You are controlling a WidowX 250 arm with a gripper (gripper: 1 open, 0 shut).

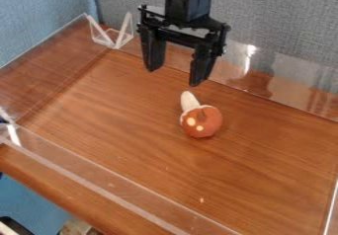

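Observation:
My black gripper (pixel 176 61) hangs open over the back middle of the wooden surface, its two fingers wide apart with nothing visible between them. Below it and a little to the right lies a toy mushroom (pixel 203 122) with an orange-red spotted cap and a white stem that points back and to the left. The gripper is apart from the mushroom.
The wooden table (pixel 132 160) is mostly clear, bordered by transparent low walls at back, front left and right. A white wire-like frame (pixel 111 34) stands at the back left corner. Partly cut-off objects sit at the lower left corner.

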